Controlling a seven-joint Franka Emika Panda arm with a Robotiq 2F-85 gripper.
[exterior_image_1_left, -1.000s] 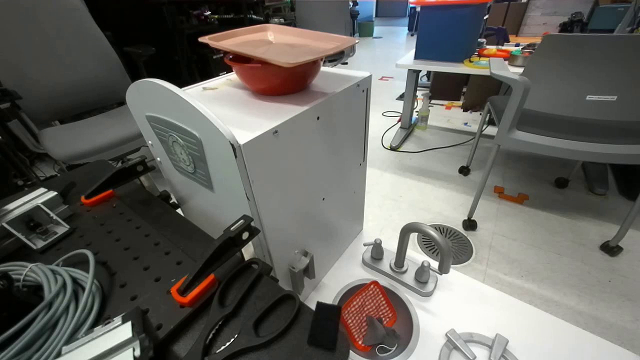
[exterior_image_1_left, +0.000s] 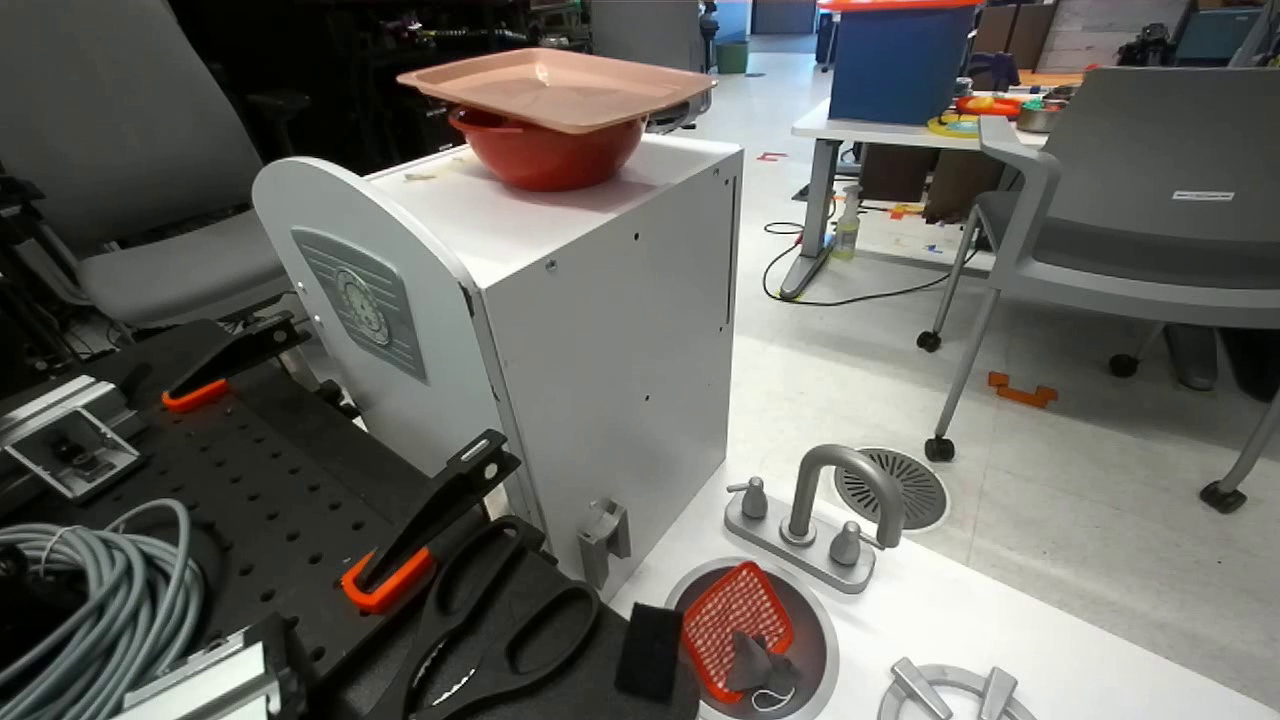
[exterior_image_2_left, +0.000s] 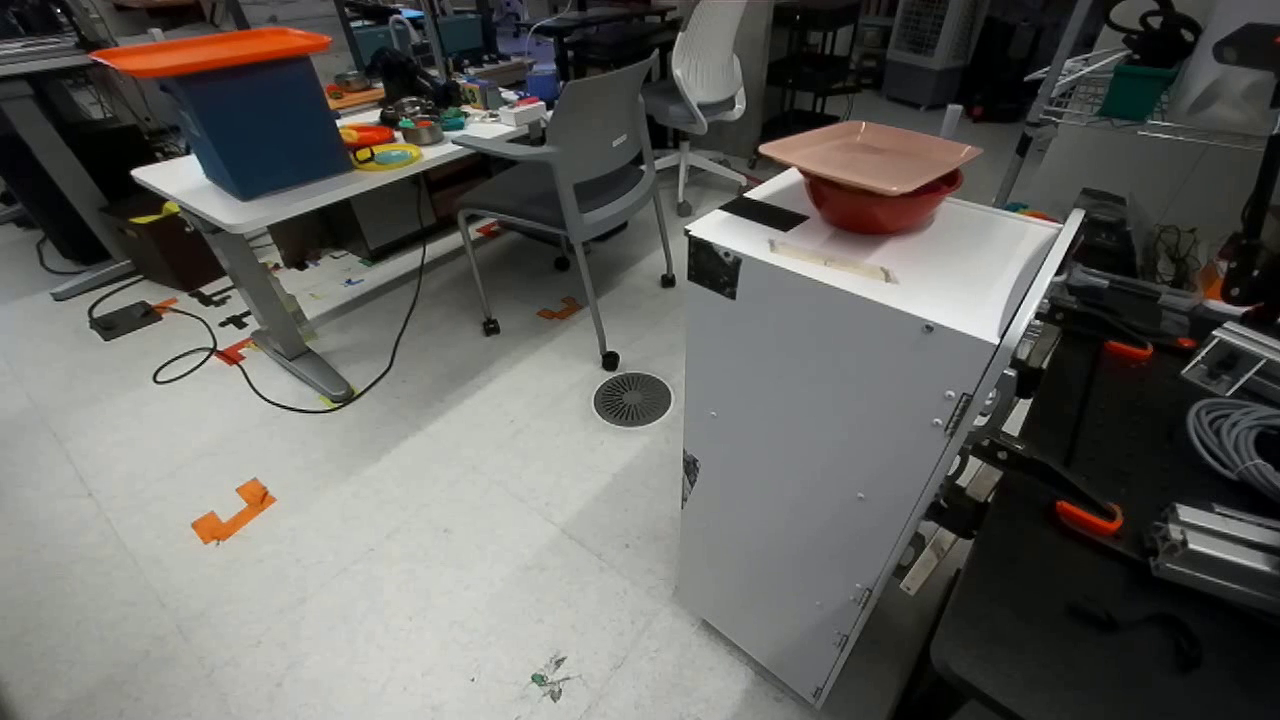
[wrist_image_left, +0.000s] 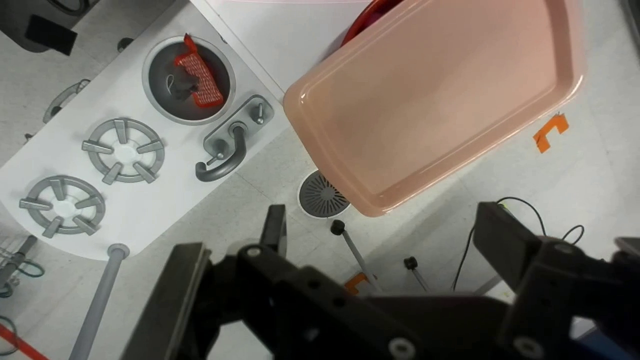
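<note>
My gripper shows only in the wrist view, where its dark fingers stand wide apart, open, with just floor between them. Beyond the fingers and higher in that view lies a pink tray (wrist_image_left: 432, 102), apart from them. In both exterior views the tray (exterior_image_1_left: 558, 86) rests on a red bowl (exterior_image_1_left: 554, 156), overhanging its rim. The bowl stands on top of a white cabinet (exterior_image_1_left: 612, 324). A red mesh basket (wrist_image_left: 201, 77) and a small grey item (wrist_image_left: 181, 84) lie inside the round sink (wrist_image_left: 157, 99). Whatever the bowl contains is mostly hidden by the tray.
A grey faucet (exterior_image_1_left: 828, 516) rises beside the sink. Two burner grates (wrist_image_left: 124, 150) sit on the white counter (wrist_image_left: 180, 174). Clamps (exterior_image_1_left: 432, 516) and coiled cable (exterior_image_1_left: 114, 588) occupy the black table. A grey chair (exterior_image_2_left: 576, 156) stands on the floor beyond the cabinet.
</note>
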